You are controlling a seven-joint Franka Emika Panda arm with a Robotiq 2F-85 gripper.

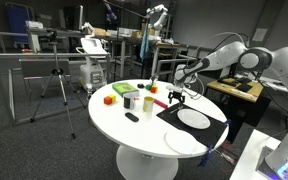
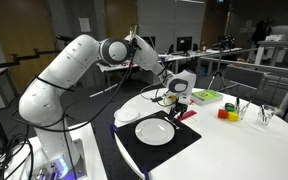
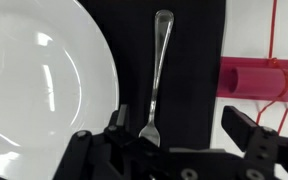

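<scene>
A silver fork lies on the black mat, its handle pointing away and its tine end down by my gripper. The fingers stand wide apart, with their tips on either side of the fork's line and nothing held. The tine tips are partly hidden by the gripper body. Left of the fork is a white plate, which also shows on the mat as a plate in exterior view 2. In exterior view 1 the gripper hangs low over the mat's far side.
A pink cylinder with red strings lies just right of the mat. Another white plate is near the table's front edge. Cups, coloured blocks and a green book stand farther off. The left front tabletop is mostly bare.
</scene>
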